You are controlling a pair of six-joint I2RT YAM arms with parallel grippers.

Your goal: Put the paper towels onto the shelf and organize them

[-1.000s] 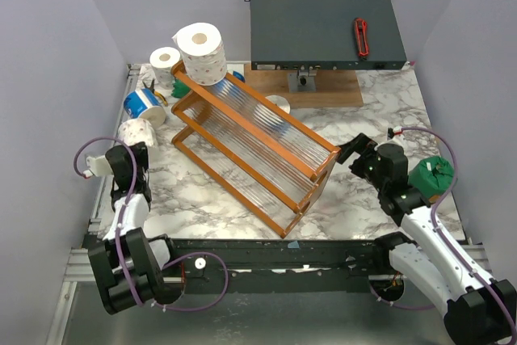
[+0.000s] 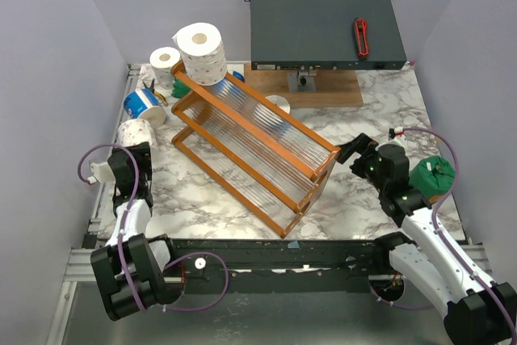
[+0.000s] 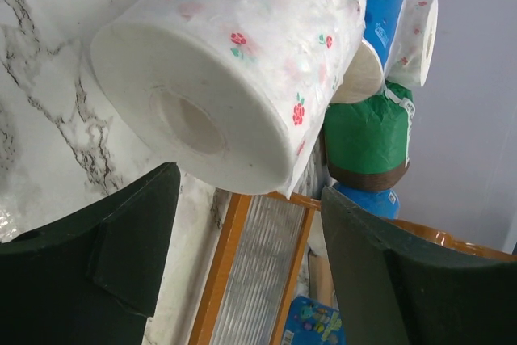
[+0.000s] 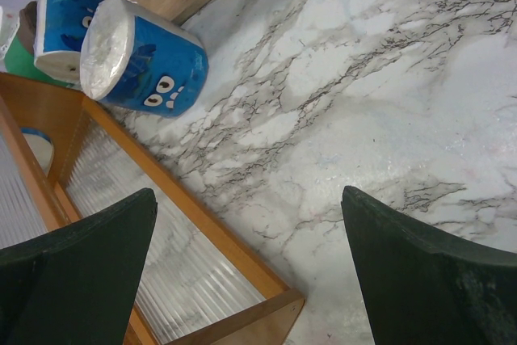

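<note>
A flowered paper towel roll [image 3: 242, 70] lies on its side at the left of the table, with my left gripper facing its end, fingers apart and nothing gripped. Behind it are a blue-wrapped roll [image 2: 140, 105] and an upright white roll [image 2: 166, 65]. A tall roll [image 2: 202, 52] stands on the far end of the slanted wooden shelf [image 2: 238, 174]. My right gripper hangs open by the shelf's right end; blue rolls [image 4: 157, 66] lie beyond it.
A grey raised platform [image 2: 327, 22] with a red cutter sits at the back. A green bag [image 2: 432, 175] lies at the right. Marble surface is bare beside the shelf.
The left arm has shifted slightly near the flowered roll. The right arm and the objects look unchanged.
</note>
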